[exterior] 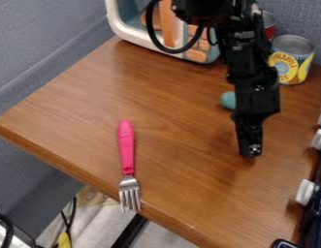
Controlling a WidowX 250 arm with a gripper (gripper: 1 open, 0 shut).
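My black gripper (251, 145) hangs over the right half of the wooden table, its tip low near the surface; whether it is open or shut is unclear. A teal object (228, 100) sits just behind it, partly hidden. A fork with a pink handle (126, 145) lies on the table to the left, apart from the gripper.
At the back stand a white-and-teal toy microwave (118, 19) and a yellow-labelled can (291, 62), with a red can partly hidden. A dark appliance with white knobs (311, 213) lines the right edge. The table's left half is mostly clear.
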